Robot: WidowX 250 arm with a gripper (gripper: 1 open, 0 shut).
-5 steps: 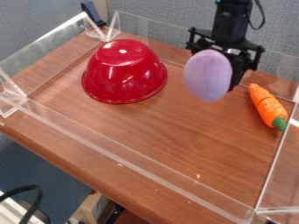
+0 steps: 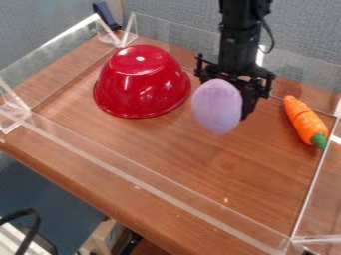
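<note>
My black gripper (image 2: 233,80) hangs over the back centre of the wooden table, holding a light purple oval object (image 2: 217,107) low in front of it; the fingertips are largely hidden behind that object. An upturned red bowl (image 2: 142,80) lies to the left of the gripper. An orange toy carrot (image 2: 305,122) with a green end lies to the right.
Clear plastic walls edge the wooden table (image 2: 160,179). Its front and middle are bare. A dark cable lies at the lower left, off the table.
My gripper and the purple object have moved left, toward the red bowl, since a second ago. The bowl and carrot have stayed put.
</note>
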